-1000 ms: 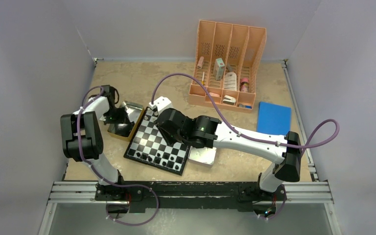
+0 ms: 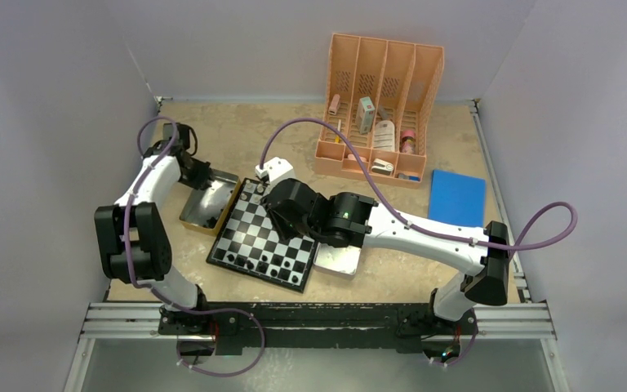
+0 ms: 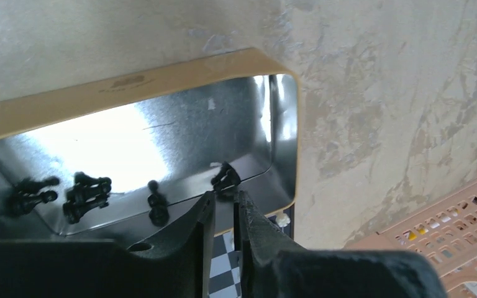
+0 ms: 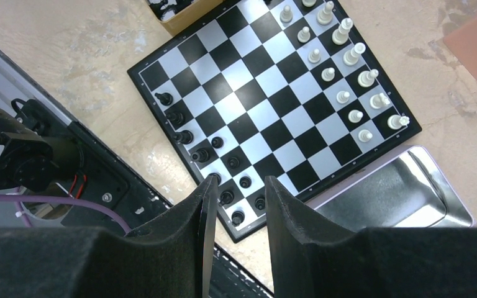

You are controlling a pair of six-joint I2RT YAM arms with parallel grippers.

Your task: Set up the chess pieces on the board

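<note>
The chessboard [image 4: 267,118] carries rows of white pieces [image 4: 350,57] on one side and black pieces [image 4: 200,155] on the other. A tan-rimmed metal box [image 3: 136,87] beside it holds several loose black pieces [image 3: 156,205]. My left gripper is over this box, fingertips close together with a narrow gap, a black piece [image 3: 226,175] visible just beyond them; whether it is held is unclear. My right gripper hangs high over the board, fingers apart, nothing seen between them.
An empty metal tray [image 4: 397,192] lies beside the board. A pink organizer [image 2: 384,57] with small items stands at the back; a blue mat [image 2: 457,198] lies right. The back-left table surface is clear.
The left arm has risen and shifted slightly back and up in the top view. The right arm has moved slightly right.
</note>
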